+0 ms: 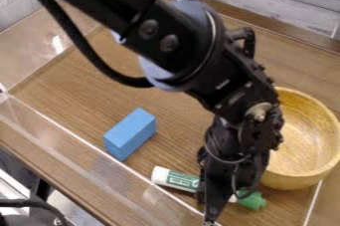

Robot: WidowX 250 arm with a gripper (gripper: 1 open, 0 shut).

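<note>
My gripper is low at the front right, shut on a white and green tube that lies on the wooden table. The tube's white end shows left of the fingers and its green end to the right; its middle is hidden behind them. A yellow bowl stands just right of and behind the gripper.
A blue block lies to the left on the table. The table's front left edge runs diagonally along the lower left. The wood behind and left of the block is clear.
</note>
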